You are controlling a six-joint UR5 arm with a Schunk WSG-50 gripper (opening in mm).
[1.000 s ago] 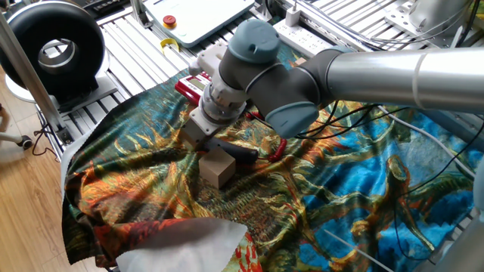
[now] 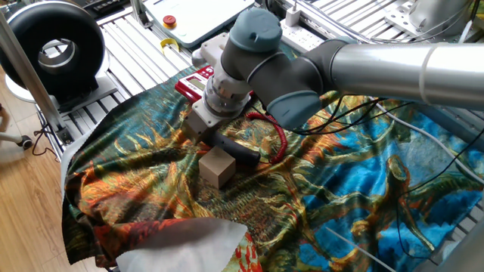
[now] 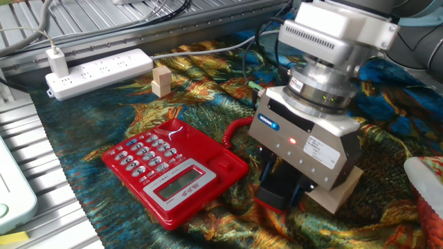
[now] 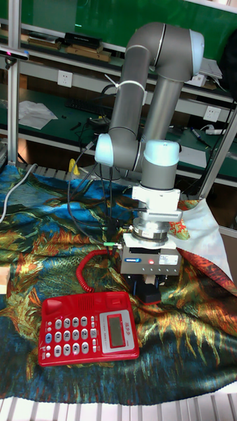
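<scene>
A red telephone base (image 3: 166,169) with a keypad and small display lies on the patterned cloth, its cradle empty. My gripper (image 3: 284,183) points down beside the cradle end, shut on a dark handset (image 2: 236,149). The same handset (image 3: 271,188) appears end-on between the fingers in exterior view 2, and only as a dark shape under the gripper (image 4: 147,284) in exterior view 3. A coiled red cord (image 2: 281,142) runs from the handset's end. How far the handset is off the cloth is hard to tell.
A wooden block (image 2: 217,168) stands close by the handset. Two small wooden blocks (image 3: 161,81) sit near a white power strip (image 3: 100,72). The cloth (image 2: 151,196) is wrinkled, with a folded pale corner (image 2: 181,245) at the front. Loose cables cross its right side.
The gripper and handset have shifted slightly together, the handset turning a little in exterior view 1. More of the red cord shows now. The wooden block has stayed put.
</scene>
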